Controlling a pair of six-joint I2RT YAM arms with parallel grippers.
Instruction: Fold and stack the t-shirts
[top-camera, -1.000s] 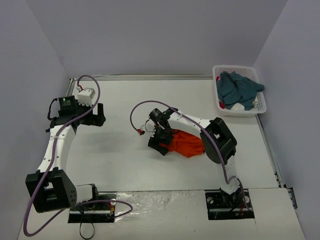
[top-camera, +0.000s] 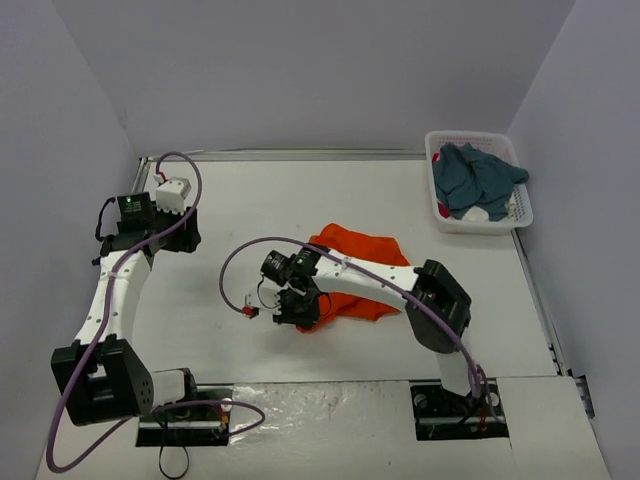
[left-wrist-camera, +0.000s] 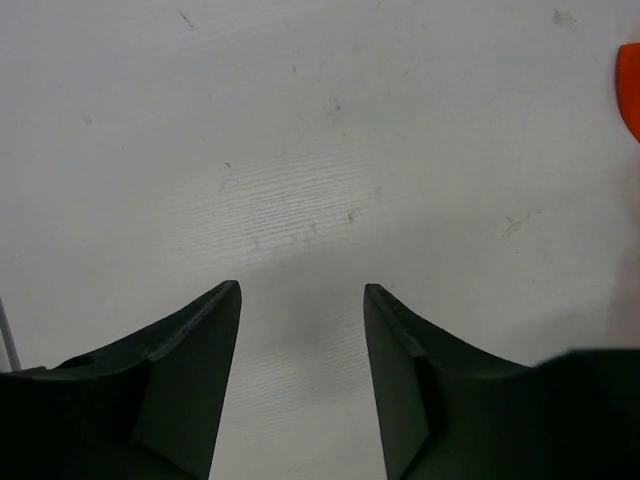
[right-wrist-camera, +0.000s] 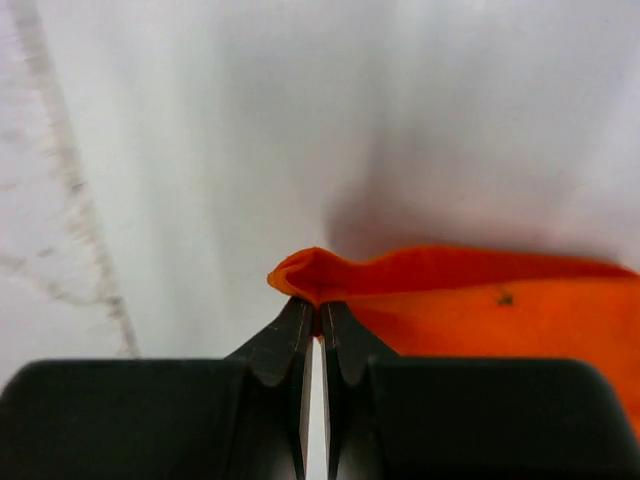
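Observation:
An orange t-shirt (top-camera: 365, 243) lies crumpled at the middle of the table, partly covered by my right arm in the top view. My right gripper (top-camera: 296, 318) is at the shirt's near left side. In the right wrist view its fingers are closed on a pinched edge of the orange cloth (right-wrist-camera: 480, 310), which spreads off to the right. Over bare table at the far left, my left gripper (top-camera: 186, 238) is apart from the shirt. The left wrist view shows its fingers (left-wrist-camera: 205, 350) spaced apart with nothing between them; a bit of orange (left-wrist-camera: 629, 88) appears at the right edge.
A white basket (top-camera: 477, 226) holding a dark teal cloth (top-camera: 475, 180) and some red and white pieces stands at the back right. Bare white table (top-camera: 240, 195) lies between the two arms. Grey walls close in the sides and back.
My right gripper has moved left and toward the table's front edge, its fingers closing on the cloth, and the orange shirt is more spread. The left gripper's fingers have narrowed; its arm stays put.

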